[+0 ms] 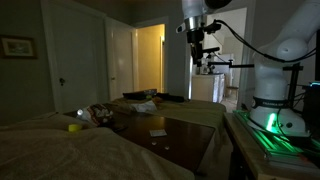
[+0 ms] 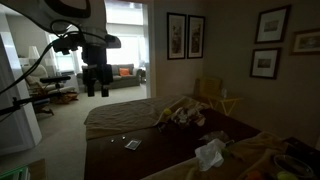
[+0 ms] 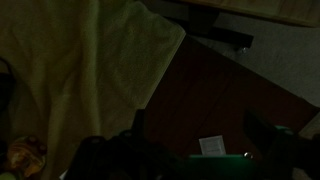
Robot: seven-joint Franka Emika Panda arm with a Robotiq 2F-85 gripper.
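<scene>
High above the dark table (image 1: 182,136), my gripper (image 1: 197,56) points downward, well clear of everything on it. It stands open with nothing between its fingers; in exterior view 2 the gripper (image 2: 98,93) hangs at the left over the near side. A small white card-like object (image 1: 158,133) lies flat on the bare tabletop, also visible as a pale rectangle (image 3: 212,146) at the bottom of the dim wrist view. Tiny light bits lie close to it. A crumpled white cloth or bag (image 2: 209,154) rests farther along the table.
A tan cloth (image 1: 70,150) covers much of the table's left side. A bundle of mixed items (image 1: 97,115) and a small yellow thing (image 1: 75,127) sit on it. Dark objects (image 1: 172,98) stand at the far edge. The tabletop's middle is mostly clear.
</scene>
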